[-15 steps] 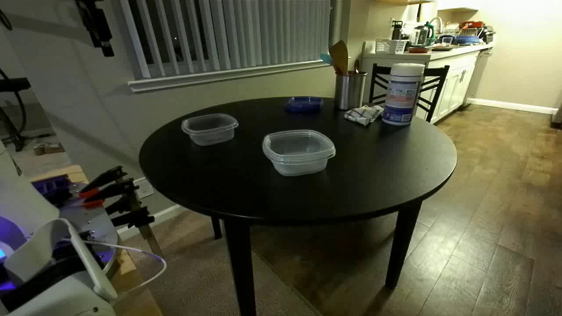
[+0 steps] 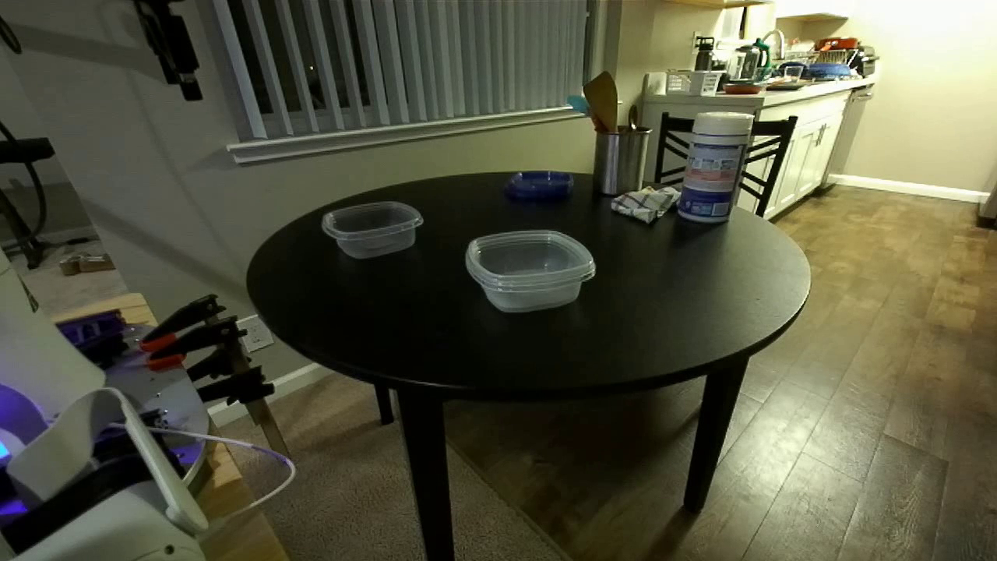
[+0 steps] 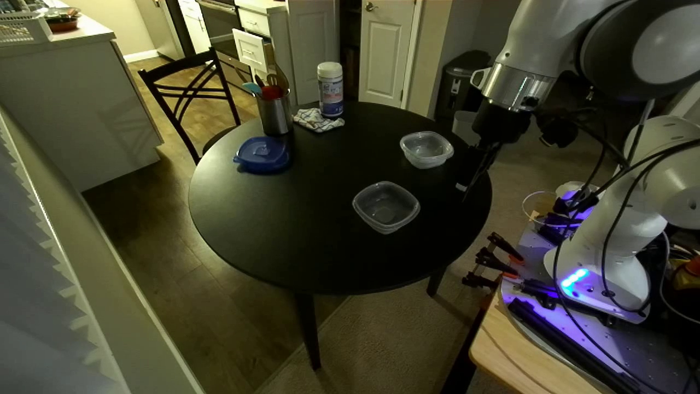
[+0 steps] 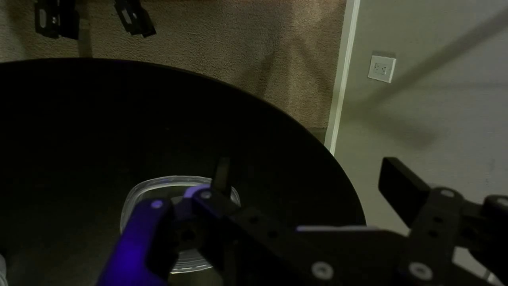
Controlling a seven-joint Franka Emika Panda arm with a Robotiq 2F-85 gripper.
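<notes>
Two clear plastic containers stand on the round black table [image 2: 654, 290]. In exterior view 1 one container [image 2: 374, 232] is near the window side; the other container [image 2: 530, 271], which looks like several stacked together, is closer to the middle. A blue-lidded container [image 3: 263, 154] sits toward the far side. My gripper [image 3: 464, 189] hangs fingers-down over the table's robot-side edge, apart from the containers. The wrist view shows its fingers [image 4: 403, 190] spread wide with nothing between them. Below the left finger, a clear container [image 4: 135, 193] is partly hidden by the gripper.
A metal utensil holder [image 2: 619, 160], a checked cloth [image 2: 645, 202] and a wipes canister [image 2: 715, 168] group at the table's far side. A black chair [image 3: 190, 92] stands behind. Much of the tabletop is bare. Clamps [image 3: 495, 256] sit at the robot's bench edge.
</notes>
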